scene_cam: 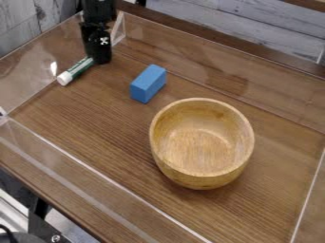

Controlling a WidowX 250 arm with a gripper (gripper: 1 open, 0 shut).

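Note:
The black gripper (pixel 98 47) is at the top left, over the upper end of a pale green-white cylinder (pixel 75 72) lying on the wooden table (pixel 114 171). Its fingers are dark and small in this view, so their spread is hard to make out. A blue block (pixel 147 83) lies to the right of the cylinder. A large tan bowl (pixel 202 142) stands at the lower right.
The table's left edge and corner border the gripper's area. The wood is clear at the lower left, at the upper right and between the block and the bowl.

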